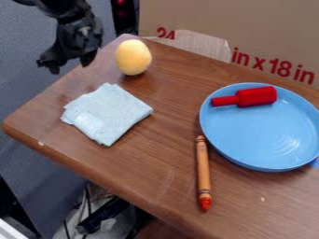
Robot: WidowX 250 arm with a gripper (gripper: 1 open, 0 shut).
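My black gripper hangs at the upper left, over the table's far left edge and left of a yellow rounded object; its fingertips point down, and I cannot tell whether they are open or shut. A folded light blue cloth lies on the left of the wooden table. On the right, a red cylindrical object with a narrow handle rests on a blue plate. An orange crayon with a red tip lies left of the plate, near the front.
A cardboard box printed with red lettering stands behind the table. The middle of the table between the cloth and the plate is clear. The table's left edge drops to a grey floor area with dark equipment below.
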